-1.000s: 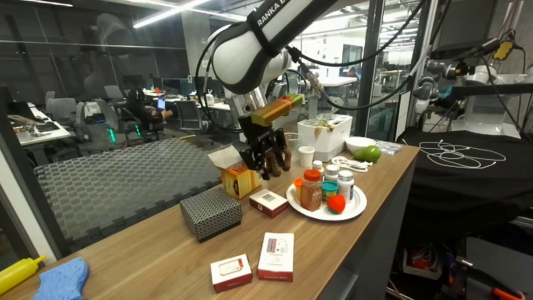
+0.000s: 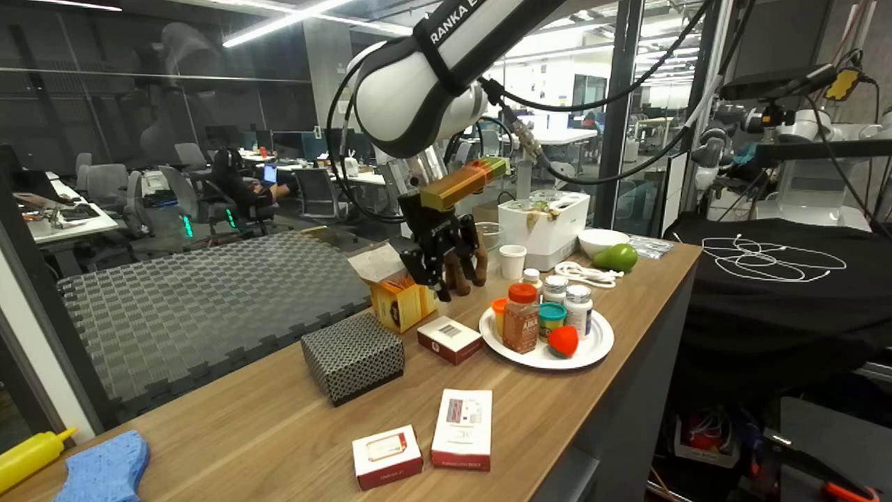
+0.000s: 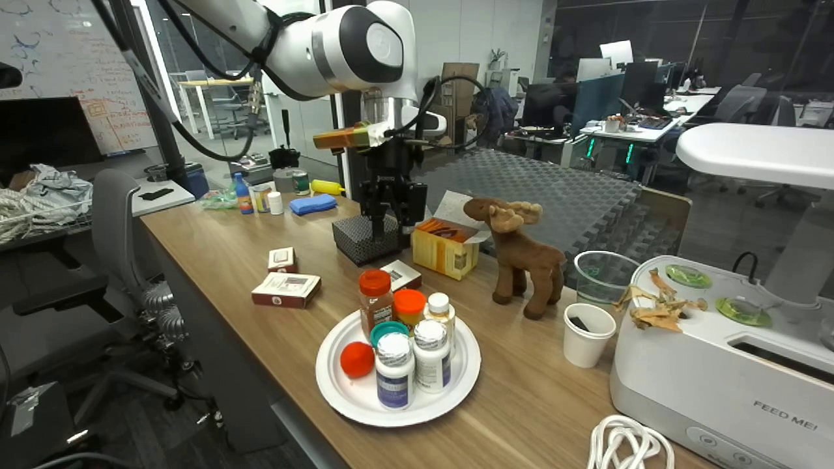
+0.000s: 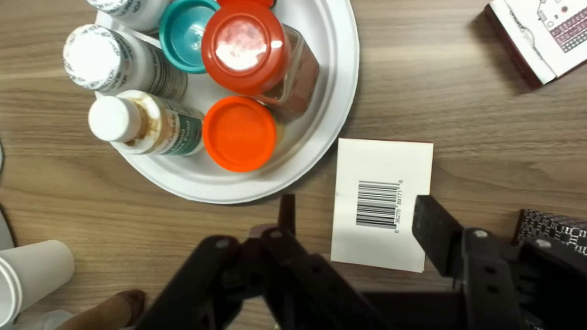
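My gripper is open, with nothing between its fingers, above a small white box [image 4: 379, 165] that shows a barcode. In the wrist view that box lies flat on the table, just beside the white plate [image 4: 346, 82]. From the first exterior view, the gripper [image 2: 443, 280] hangs clear of the tabletop, over the area behind the box [image 2: 451, 335]. Two more white-and-red boxes lie nearer that camera, a larger one [image 2: 464, 422] and a smaller one [image 2: 389, 452].
Bottles, tubs and a red ball [image 3: 357, 359] crowd the plate. Close to the gripper stand a black patterned box [image 2: 352, 355], an open yellow box [image 3: 444, 251] and a plush moose [image 3: 524, 258]. A paper cup [image 3: 588, 336] and white appliance [image 3: 719, 383] are farther along.
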